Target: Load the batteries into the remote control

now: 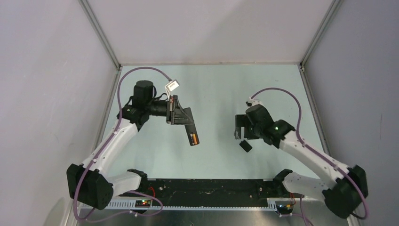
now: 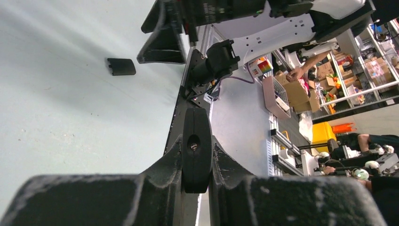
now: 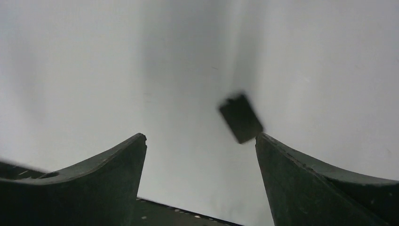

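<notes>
My left gripper (image 1: 181, 115) is shut on the dark remote control (image 1: 190, 128), which hangs over the table with orange batteries (image 1: 193, 139) in its lower end. In the left wrist view the closed fingers fill the bottom centre. My right gripper (image 1: 240, 129) is open over the right part of the table, above a small black battery cover (image 1: 245, 146). In the right wrist view that cover (image 3: 240, 117), blurred, lies between and beyond the open fingertips, with nothing held.
The pale table (image 1: 211, 89) is clear through the middle and back. Walls stand at left, back and right, and a dark strip (image 1: 211, 190) runs along the front edge.
</notes>
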